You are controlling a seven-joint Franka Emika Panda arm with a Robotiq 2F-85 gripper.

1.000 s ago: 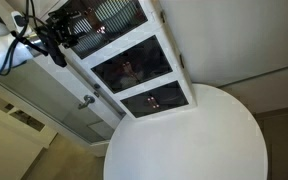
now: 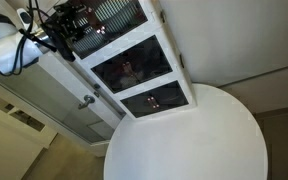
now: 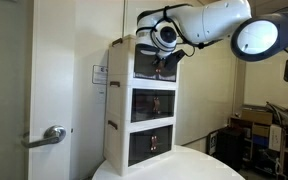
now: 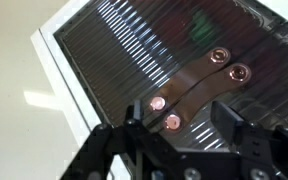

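Note:
A white cabinet [image 3: 111,120] holds three stacked dark-fronted compartments. In the wrist view, two brown leather straps [image 4: 189,83] with copper rivets stand side by side on the upper compartment's dark, see-through door [image 4: 114,60]. My gripper is at the lower ends of the straps, its fingers [image 4: 224,118] apart on either side of them. No grip on either strap shows. Exterior view 2 has the gripper [image 3: 167,62] in front of the top compartment, and in exterior view 1 the gripper [image 2: 76,28] is up at that same compartment.
The lower two compartments, the middle door [image 2: 132,65] and the bottom door [image 2: 155,98], appear shut. The round white table [image 2: 199,140] under the cabinet is bare. A door with a metal handle [image 3: 53,134] stands at the left.
The arm and gripper have shifted only slightly near the top compartment. The cabinet and its doors look the same.

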